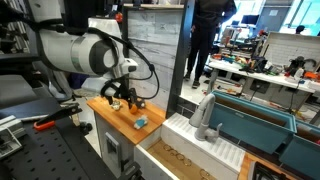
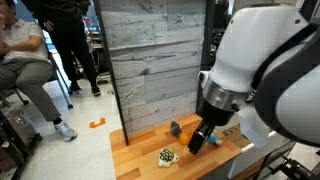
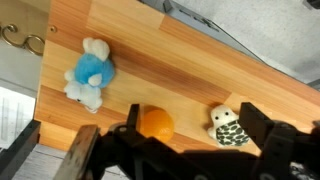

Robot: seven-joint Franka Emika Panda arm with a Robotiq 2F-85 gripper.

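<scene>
In the wrist view my gripper is open above a wooden tabletop [image 3: 190, 82]. An orange, rounded object [image 3: 157, 124] shows between the dark fingers, nearer the left one, and its lower part is cut off by the gripper. To the upper left lies a blue and white plush toy [image 3: 95, 70]. A white toy with dark spots [image 3: 228, 126] lies beside the right finger. Seen from exterior view 2, the spotted toy [image 2: 167, 157] is left of the white and black arm [image 2: 240, 70]. Contact between fingers and orange object cannot be made out.
An open drawer [image 1: 180, 160] extends beside the tabletop in exterior view 1, with a grey tap-like fixture [image 1: 203, 117] next to it. A whitish plank panel [image 2: 155, 60] stands behind the toys. A row of ring shapes lies off the wood's left edge in the wrist view.
</scene>
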